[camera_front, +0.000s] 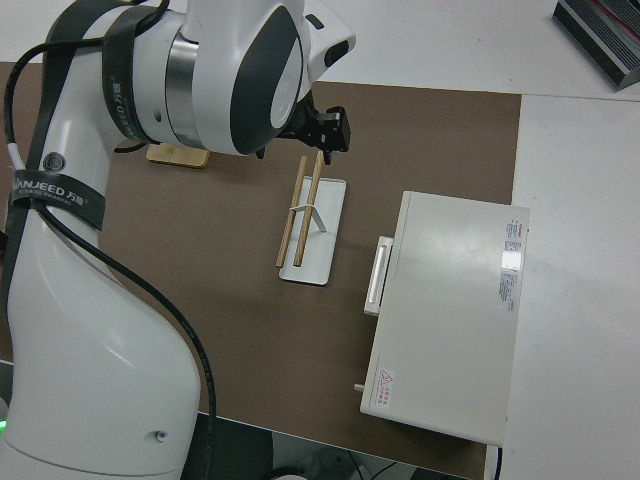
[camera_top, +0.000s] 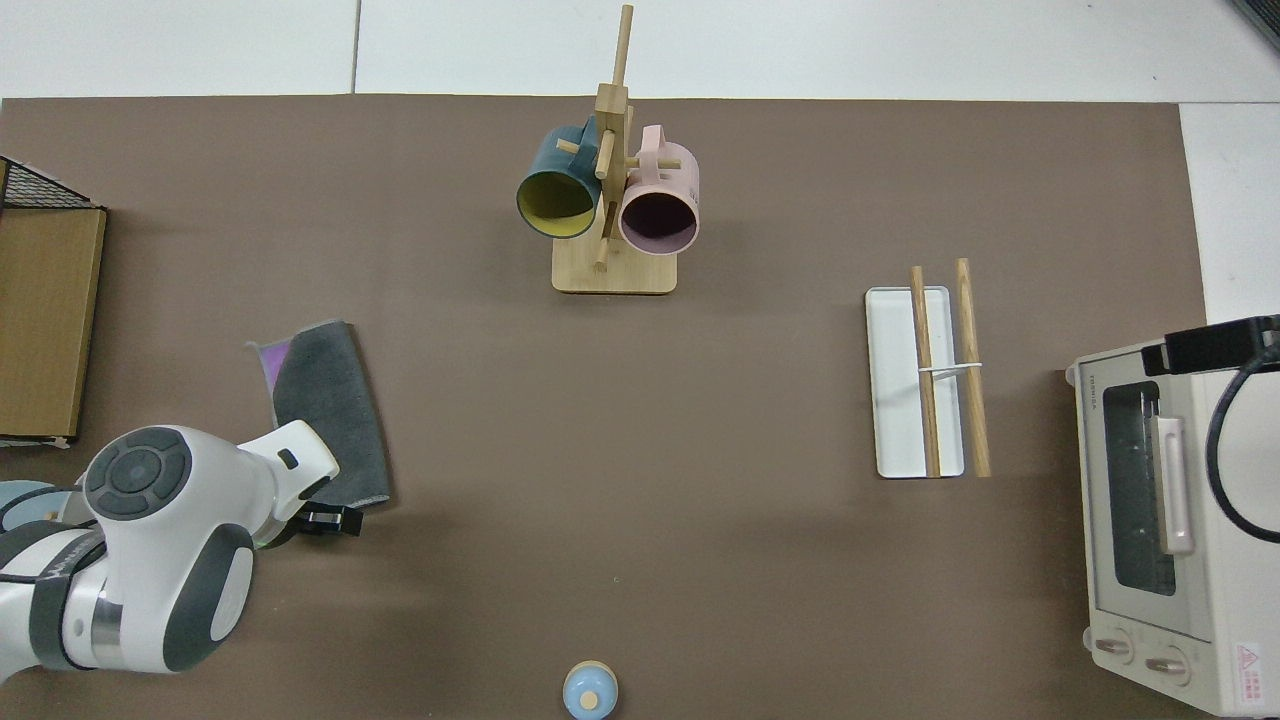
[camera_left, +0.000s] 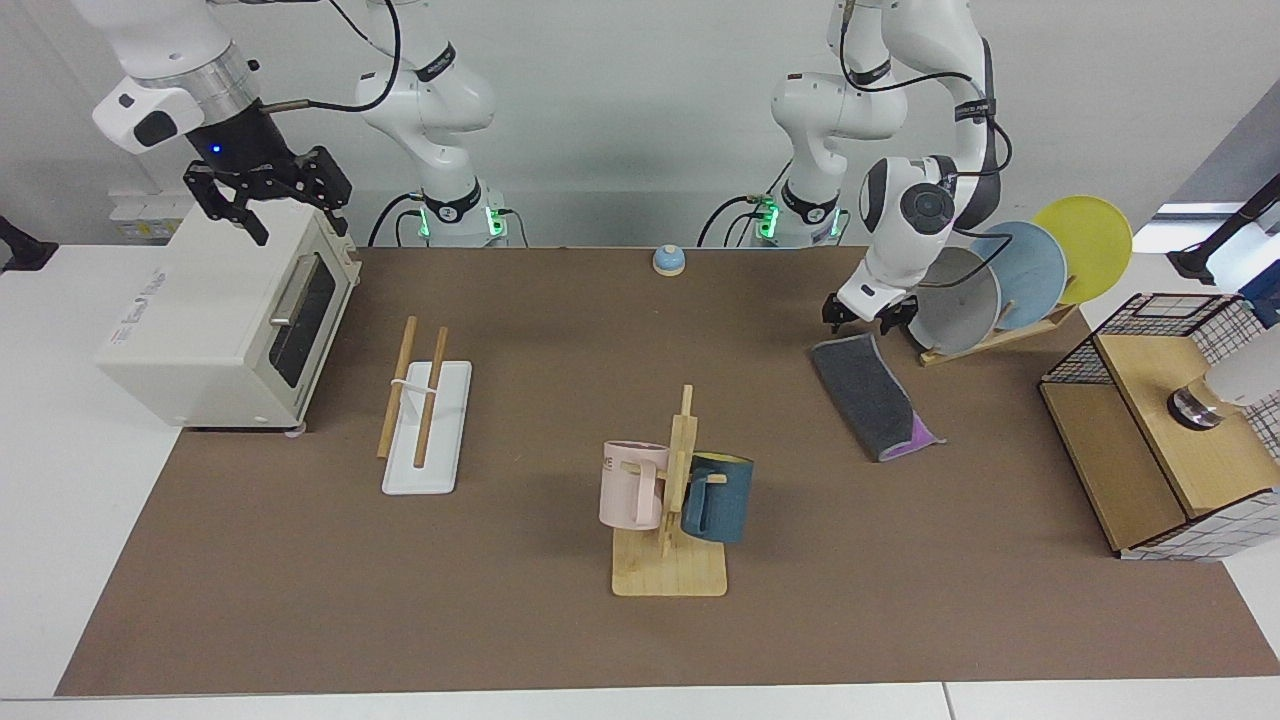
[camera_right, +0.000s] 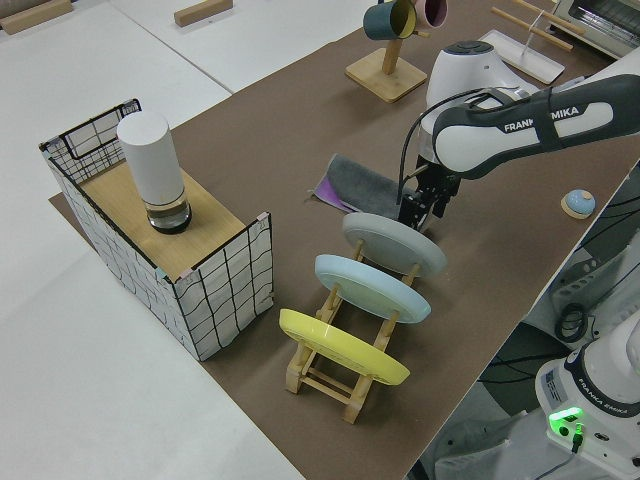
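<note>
One arm's gripper (camera_left: 869, 314) hangs beside the plate rack, next to a folded grey cloth (camera_top: 336, 408) with a purple corner; whether its fingers are open or shut is unclear. The other gripper (camera_left: 271, 204) is above the white toaster oven (camera_top: 1146, 516), its state also unclear. A mug tree (camera_top: 612, 270) holds a teal mug (camera_top: 552, 180) and a pink mug (camera_top: 666, 192). A white tray with two wooden sticks (camera_top: 888, 384) lies left of the oven. A small blue round object (camera_top: 590, 691) sits at the near edge.
Grey, blue and yellow plates (camera_right: 340, 345) stand in a wooden rack. A wire-sided wooden shelf (camera_right: 215, 290) with a white cylinder is beside them. The middle of the brown mat is clear.
</note>
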